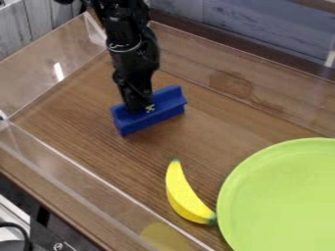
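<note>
My gripper (141, 102) is down at a blue block (164, 114) on the upper left part of the wooden tray floor, its fingertips at the block's top; whether they are closed on it is hard to tell. A yellow banana (185, 190) lies at the lower middle, beside a large green plate (285, 196) at the right.
Clear plastic walls (78, 191) edge the tray on the left and front, with a grey-blue wooden wall (262, 34) behind. The middle and upper right of the floor are clear.
</note>
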